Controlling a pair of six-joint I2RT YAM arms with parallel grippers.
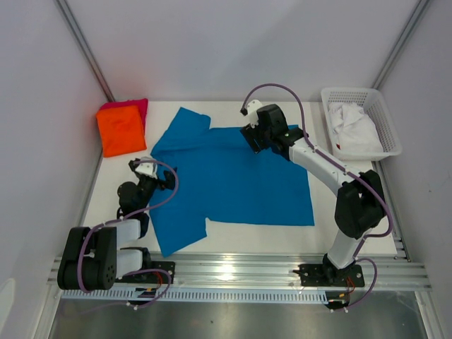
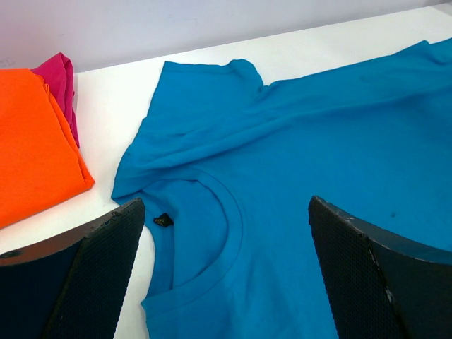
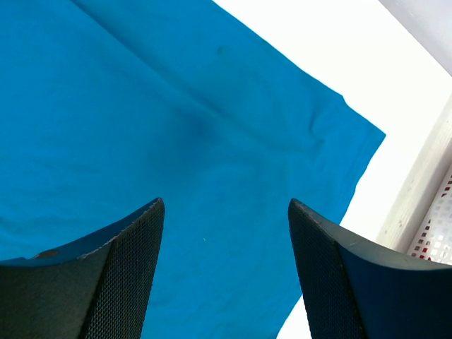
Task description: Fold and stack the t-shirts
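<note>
A blue T-shirt [image 1: 240, 191] lies spread over the middle of the white table, wrinkled along its upper edge and at the left in the left wrist view [image 2: 268, 176]. My left gripper [image 1: 167, 179] hangs over the shirt's left side, open and empty. My right gripper [image 1: 252, 138] is above the upper right part of the shirt, its fingers apart; the right wrist view shows only cloth [image 3: 212, 176] beneath and between them.
Folded orange [image 1: 120, 133] and magenta [image 1: 140, 106] cloths are stacked at the back left. A white basket [image 1: 385, 127] holding white cloth [image 1: 351, 128] stands at the back right. Narrow strips of table are bare around the shirt.
</note>
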